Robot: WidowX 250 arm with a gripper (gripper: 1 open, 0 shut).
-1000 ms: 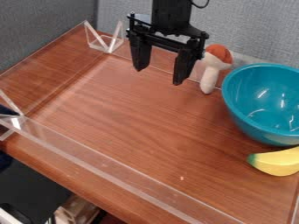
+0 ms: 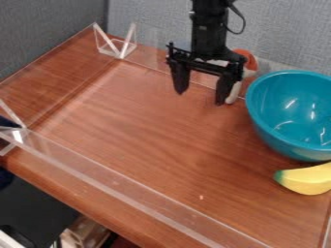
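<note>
My black gripper [image 2: 202, 87] hangs at the back centre of the wooden table, fingers spread open, with its right finger in front of a mushroom-like toy [image 2: 249, 62] that has an orange-red cap and a pale stem. The toy is partly hidden by the gripper, and I cannot tell whether they touch. A large blue bowl [image 2: 289, 114] stands at the right, just beside the toy. A yellow banana [image 2: 307, 180] lies in front of the bowl.
Clear plastic walls and corner braces edge the wooden table [image 2: 142, 155]. The middle and left of the surface are clear. A grey padded wall runs along the back and left.
My gripper has shifted right toward the toy and now covers much of it. The bowl and banana have not moved.
</note>
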